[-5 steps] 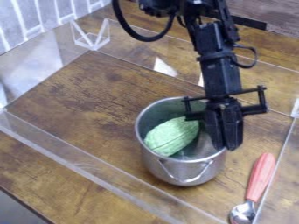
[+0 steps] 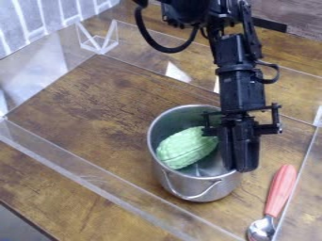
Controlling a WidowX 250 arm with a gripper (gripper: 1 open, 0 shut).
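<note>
A steel pot (image 2: pixel 189 185) with a wire handle stands on the wooden board, holding a pale green ridged vegetable (image 2: pixel 185 146), possibly a toy cabbage or corn, lying tilted inside it. My black gripper (image 2: pixel 240 155) points down at the pot's right side, over or against the rim, beside the green object. Its fingers look shut, with nothing visible between them, though part of the pot's right interior is hidden behind it.
A scoop with a pink handle (image 2: pixel 281 190) lies right of the pot. Clear plastic walls border the board (image 2: pixel 101 104). The board's left half is clear.
The gripper has moved very slightly within the same spot at the pot's right side; the pot and green object look almost unchanged.
</note>
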